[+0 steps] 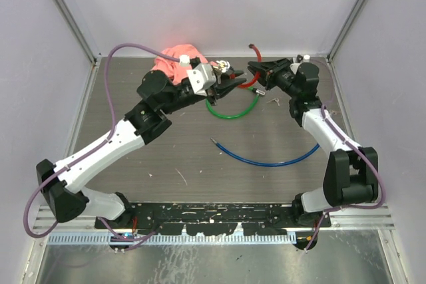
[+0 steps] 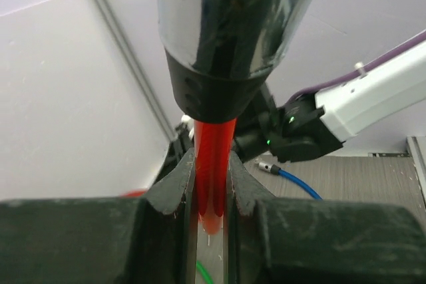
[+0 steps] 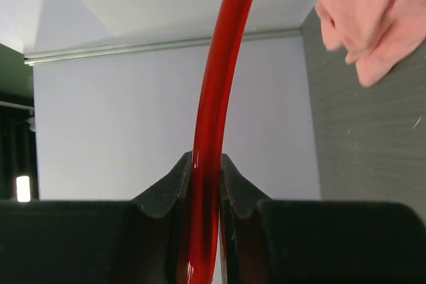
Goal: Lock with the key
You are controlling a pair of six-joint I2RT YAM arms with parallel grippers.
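The red cable lock point(image 1: 258, 63) is held between both arms, above the table. In the left wrist view its silver lock head point(image 2: 233, 11) with a black collar looms close. My left gripper is shut on the red cable just beyond that collar. From there the cable bends across to my right gripper point(image 1: 255, 72), its tip pointing up toward the back wall. In the right wrist view the right fingers point(image 3: 174, 184) are on both sides of the red cable point(image 3: 208, 131). Small keys point(image 1: 273, 101) lie on the table near the right gripper.
A green cable lock point(image 1: 229, 117) lies curled beneath the grippers, its silver head to the right. The blue cable lock point(image 1: 259, 163) stretches over the right half of the table. Pink cloth point(image 1: 176, 61) is bunched at the back left. The front-left table is clear.
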